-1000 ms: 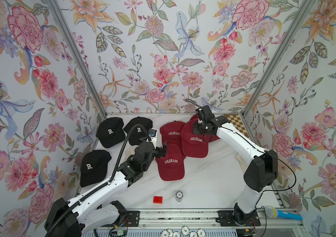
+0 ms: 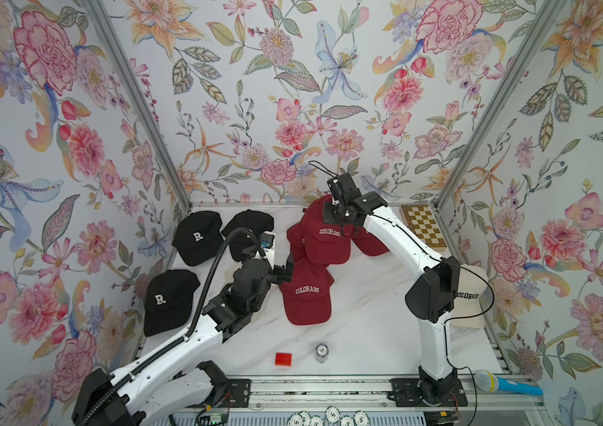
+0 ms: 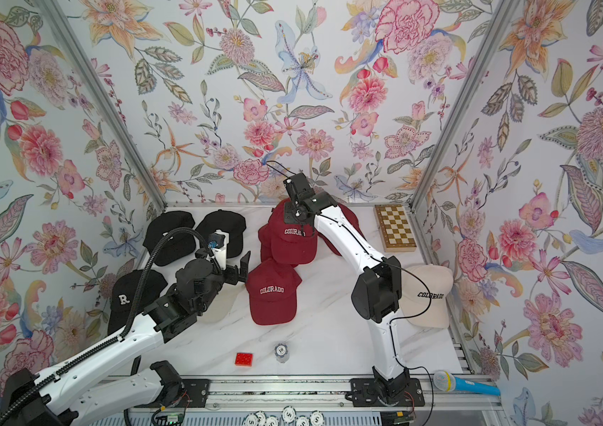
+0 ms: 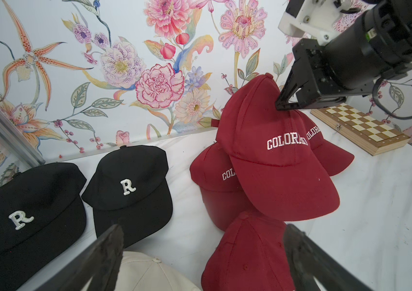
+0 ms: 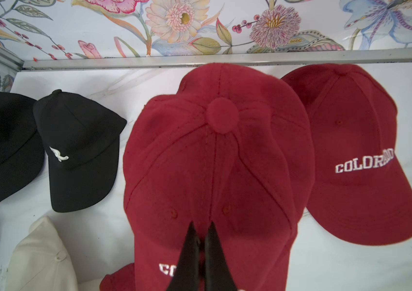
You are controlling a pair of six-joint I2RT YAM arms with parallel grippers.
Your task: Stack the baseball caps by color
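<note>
My right gripper is shut on a red COLORADO cap (image 4: 276, 131), pinching its crown. The cap hangs tilted at the back centre, above a second red cap (image 4: 215, 179) that it partly covers. A third red cap (image 5: 356, 126) lies behind to the right, and a fourth (image 2: 306, 305) lies in front. Open and empty, my left gripper (image 2: 282, 264) hovers left of the front red cap, over a beige cap (image 4: 147, 274). Three black R caps are at the left: two (image 2: 198, 248) (image 2: 237, 221) behind, one (image 2: 166, 305) nearer.
Another beige cap (image 3: 425, 280) lies at the right edge, partly crossed by a cable in the top views. A chessboard (image 3: 395, 228) stands in the back right corner. Near the front are a red box (image 2: 283, 359) and a grey round object (image 2: 322, 350). At the right front of the table lies a blue-and-yellow object.
My right gripper has carried the hanging red cap left and toward the back, over the back-left red cap. The back-right red cap is more exposed. My left arm has shifted slightly left.
</note>
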